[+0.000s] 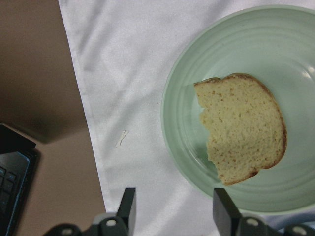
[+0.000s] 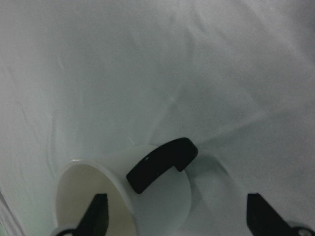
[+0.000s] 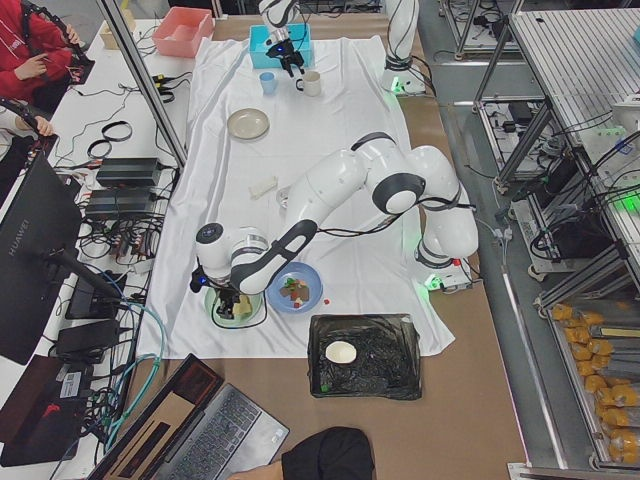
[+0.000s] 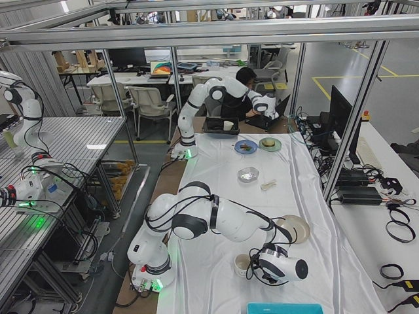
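Note:
A bread slice [image 1: 241, 128] with one ragged edge lies on the green plate [image 1: 182, 147]. My left gripper hangs open over that plate's near-left rim, nothing between its fingers. At the far end in the left camera view, my right gripper is open above a white mug [image 2: 160, 209] with a black handle [image 2: 157, 164]; the mug sits below and between its fingers, apparently not held.
Beside the green plate are a blue plate [image 3: 310, 298] with food and a black lined tray [image 3: 385, 365]. A beige plate [image 4: 300, 232], blue cup [image 3: 268, 83] and blue bin [image 4: 285, 309] are at the right arm's end. A laptop [image 3: 220, 440] borders the cloth.

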